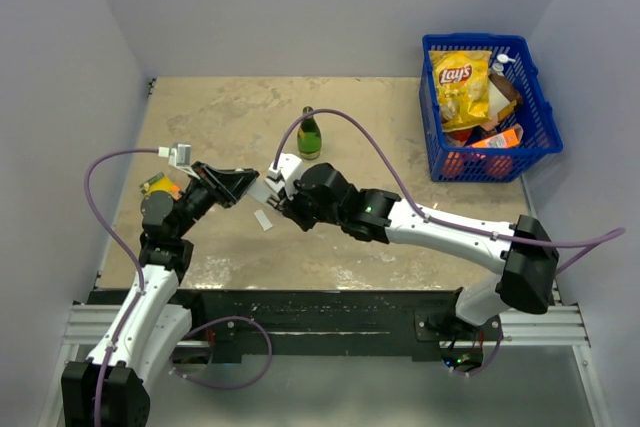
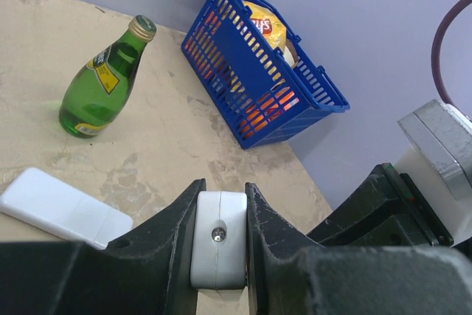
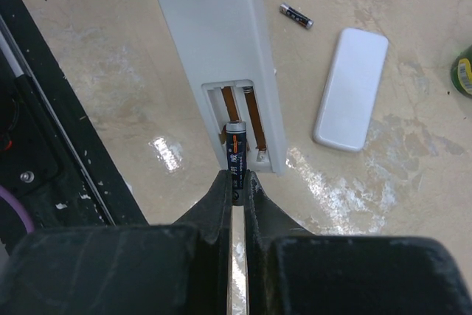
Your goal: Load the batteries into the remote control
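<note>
The white remote is held by my left gripper, shut on it, seen end-on between the fingers in the left wrist view. Its open battery bay faces the right wrist camera. My right gripper is shut on a black battery [image 3: 236, 149], which is over the bay's left slot at its lower part. In the top view the two grippers [image 1: 240, 182] meet above the table. A white cover [image 3: 350, 88] lies on the table, with a loose battery [image 3: 295, 15] near it.
A green bottle [image 1: 309, 139] stands behind the grippers. A blue basket [image 1: 435, 157] with snacks is at the back right. Yellow items [image 1: 158, 183] lie at the left, partly behind the left arm. The table's front edge [image 1: 300, 292] is below both arms.
</note>
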